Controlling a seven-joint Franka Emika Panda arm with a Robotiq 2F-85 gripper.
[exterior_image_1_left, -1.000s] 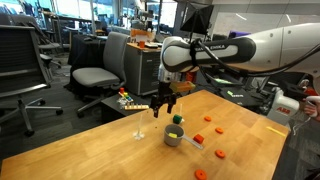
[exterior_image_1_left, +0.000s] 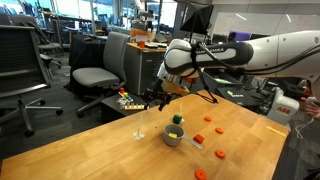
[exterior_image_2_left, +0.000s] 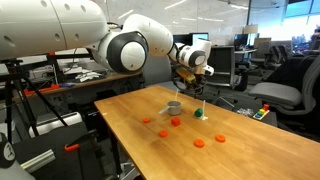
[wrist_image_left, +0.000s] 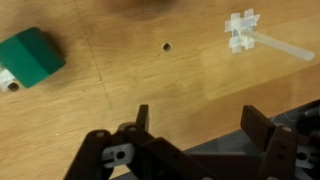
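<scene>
My gripper is open with nothing between its fingers; bare table shows beyond them in the wrist view. In exterior view 1 the gripper (exterior_image_1_left: 158, 99) hangs over the far part of the wooden table, behind a metal pot (exterior_image_1_left: 174, 135) with something yellow inside. A green block (wrist_image_left: 31, 57) lies at the left of the wrist view, and a thin white stick (wrist_image_left: 279, 43) with a taped base is at upper right. Exterior view 2 shows the green block (exterior_image_2_left: 199, 113) beside the pot (exterior_image_2_left: 174, 108).
Several red pieces, most of them flat discs (exterior_image_1_left: 200, 174), are scattered around the pot. The table's left half (exterior_image_1_left: 75, 157) is clear in exterior view 1. Office chairs, one grey (exterior_image_1_left: 98, 80), stand beyond the far edge.
My arm's wrist has come lower and shifted right in exterior view 1, and the gripper is more tilted. The pot, green block and red pieces have stayed put.
</scene>
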